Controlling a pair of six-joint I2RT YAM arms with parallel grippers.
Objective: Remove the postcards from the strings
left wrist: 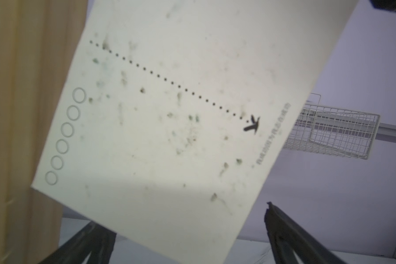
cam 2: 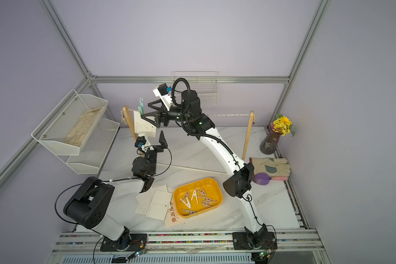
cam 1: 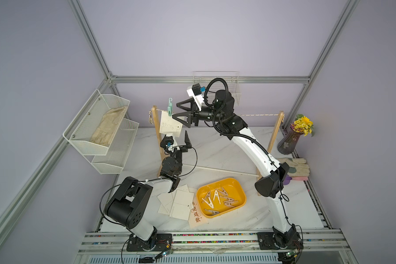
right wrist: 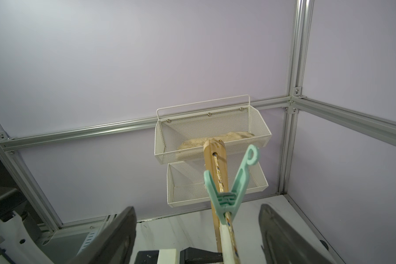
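A cream postcard [cam 1: 170, 124] with dots and small writing hangs from the string [right wrist: 231, 233] near the left wooden post. A mint-green clip [right wrist: 227, 193] grips the string at the card's top. Just below the card's lower edge, my left gripper [cam 1: 176, 140] points upward with open fingers; its two fingers [left wrist: 290, 237] stand to either side of the card's lower part in the left wrist view. My right gripper [cam 1: 179, 111] is open, to the right of the clip [cam 1: 170, 107], with nothing between its fingers. In the right wrist view the clip shows ahead, between the fingers.
Several cards [cam 1: 181, 205] lie at the table's front left, beside a yellow tray [cam 1: 238, 181] holding several clips. The left post [left wrist: 35, 132] stands close to the left gripper. White wire baskets [cam 1: 90, 145] hang on the left wall. The table's middle is clear.
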